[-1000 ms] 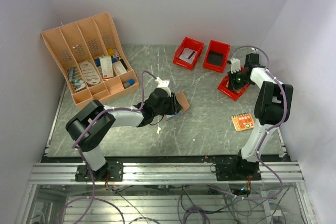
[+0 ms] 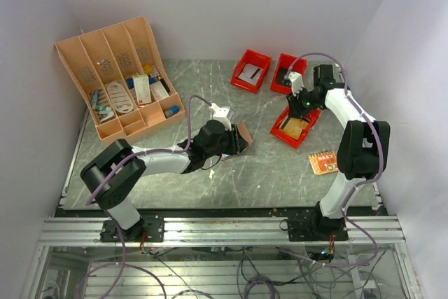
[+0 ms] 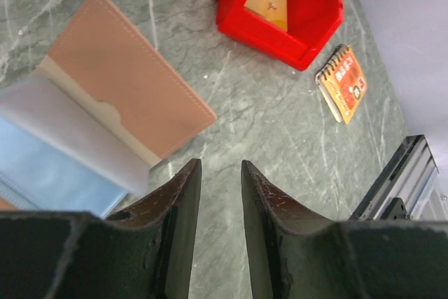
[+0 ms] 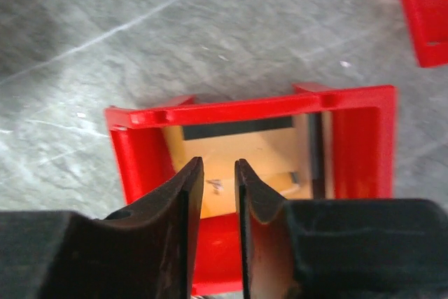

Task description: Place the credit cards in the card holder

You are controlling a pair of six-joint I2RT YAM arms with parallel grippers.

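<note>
An open card holder (image 3: 126,75) with brown, blue and white sections lies at table centre under my left gripper, whose fingers stand part open with nothing between them in the left wrist view. My right gripper hovers over a red tray (image 4: 364,138) holding tan and dark card-like pieces (image 4: 231,159), its fingers slightly apart; whether it touches the tray I cannot tell. In the top view two more red trays stand behind, one (image 2: 238,68) with light cards (image 2: 250,73) inside, the other (image 2: 292,61) with dark contents.
A compartmented organizer (image 2: 91,61) with mixed items stands at the back left. An orange spiral notebook (image 2: 323,162) lies on the right side. The table between the holder and the front edge is mostly clear.
The red tray under my right gripper has moved leftward and toward the front, along with that arm. My left gripper has shifted slightly over the card holder.
</note>
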